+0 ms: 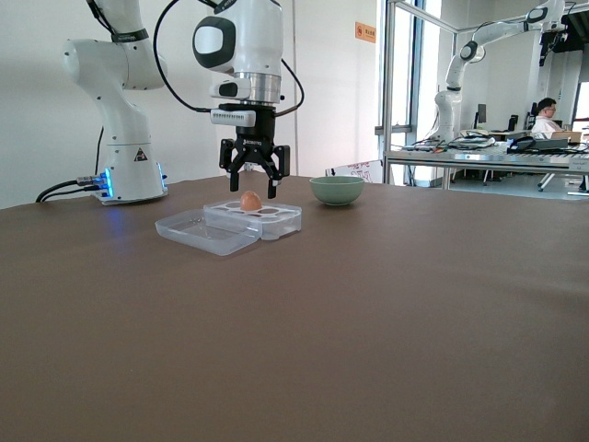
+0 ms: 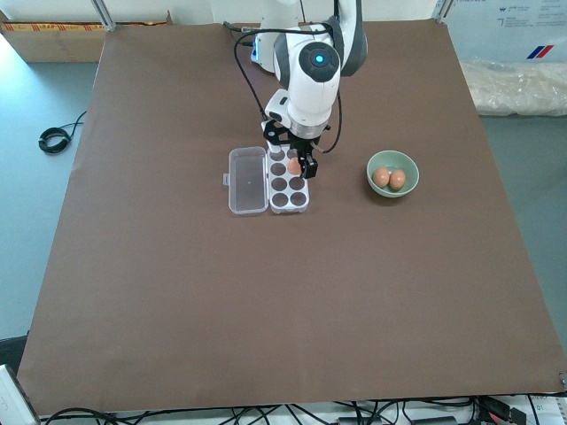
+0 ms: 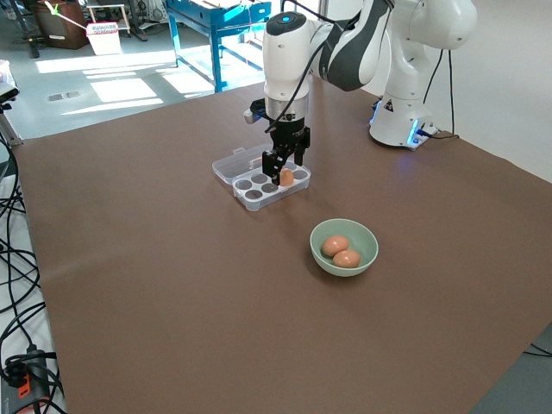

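My black gripper hangs just above an open clear egg box with a white holed tray and its lid folded out. One brown egg sits in the box, partly behind the gripper in the left and right views. The fingers are spread apart in the top view, with nothing seen between them. A pale green bowl stands to the right of the box in the left view, holding two brown eggs.
The brown table is clear around the box and bowl. The arm's base stands at the back. Cables run outside the table's edge.
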